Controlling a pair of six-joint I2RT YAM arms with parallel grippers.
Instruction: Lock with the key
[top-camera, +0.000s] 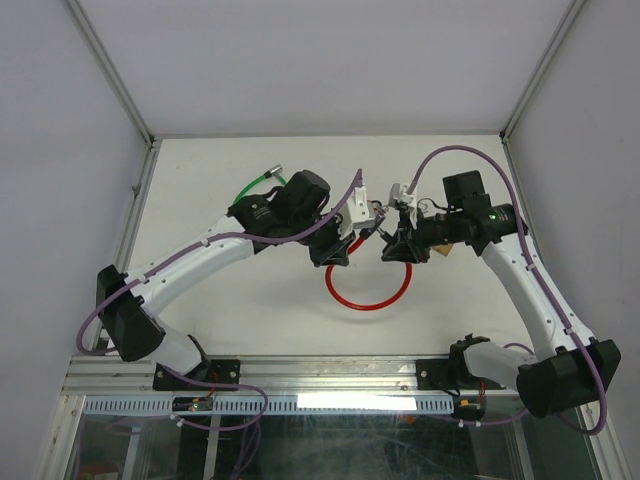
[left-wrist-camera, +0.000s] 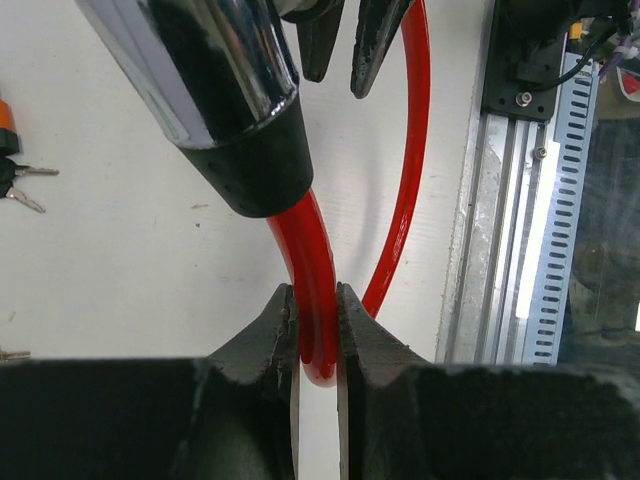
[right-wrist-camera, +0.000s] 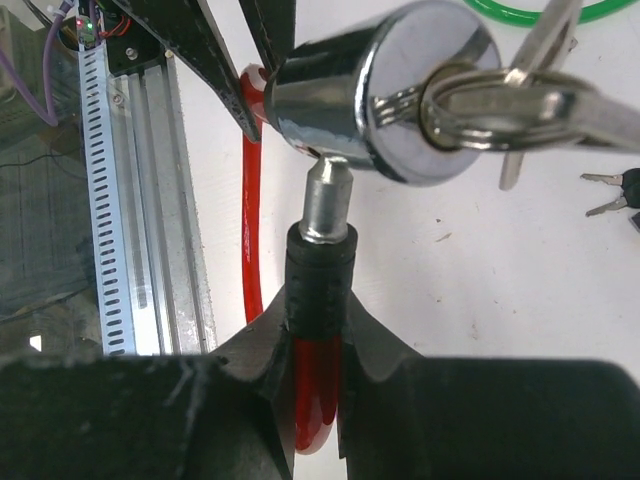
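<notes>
The red cable lock (top-camera: 366, 306) hangs in a loop between my two grippers. In the left wrist view my left gripper is shut on the red cable just below the lock's chrome cylinder (left-wrist-camera: 215, 75). My right gripper is shut on the cable's other end, around the black collar and red sleeve. From it the metal pin (right-wrist-camera: 327, 200) points up, its tip at the cylinder's side; whether it has entered a hole cannot be told. Keys on a ring (right-wrist-camera: 505, 110) sit at the keyhole in the cylinder's end face.
A green cable (top-camera: 246, 187) lies at the back left of the white table. The brass padlock (top-camera: 444, 248) is partly behind the right arm. Loose keys (left-wrist-camera: 30, 172) lie by an orange object (left-wrist-camera: 7, 125). The front of the table is clear.
</notes>
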